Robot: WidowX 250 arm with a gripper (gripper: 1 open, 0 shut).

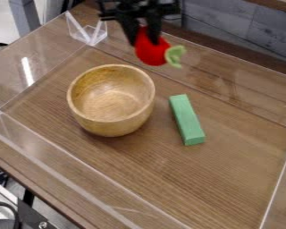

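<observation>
My dark gripper [146, 36] is high at the top centre, blurred, shut on a red object with a green top [152, 49], held above and behind a round wooden bowl [110, 112]. The bowl stands empty left of centre. A green bar [186, 119] lies on the table to the right of it.
The wooden table [217, 179] is clear at the front and right. A grey wall [241, 27] runs along the back right. Clear plastic pieces are at the upper left, and a dark cable lies at the bottom left corner.
</observation>
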